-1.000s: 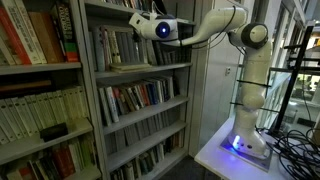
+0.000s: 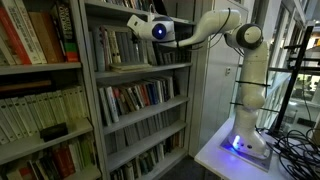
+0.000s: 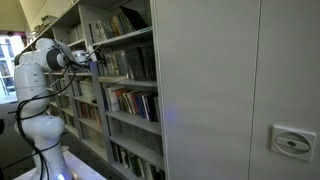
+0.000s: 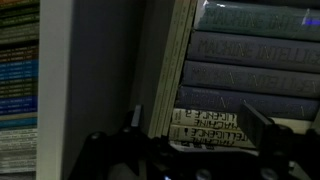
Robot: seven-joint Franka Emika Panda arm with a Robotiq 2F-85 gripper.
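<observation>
My gripper stands open in front of a row of books, with nothing held between its fingers. In the wrist view, dark volumes with lettered spines fill the right side, and light books with black lettering lie between and behind the fingertips. Exterior view 1 has the gripper high up at the bookcase, near the upper shelf's row of books. From exterior view 2 the arm reaches across to the same upper shelves; the fingers are too small there to make out.
A grey upright panel divides this bay from the books at left in the wrist view. Lower shelves hold more books. The arm's base stands on a white table, with loose cables beside it.
My wrist has shifted slightly to the left at the upper shelf in exterior view 1. The books and the arm's base look unchanged.
</observation>
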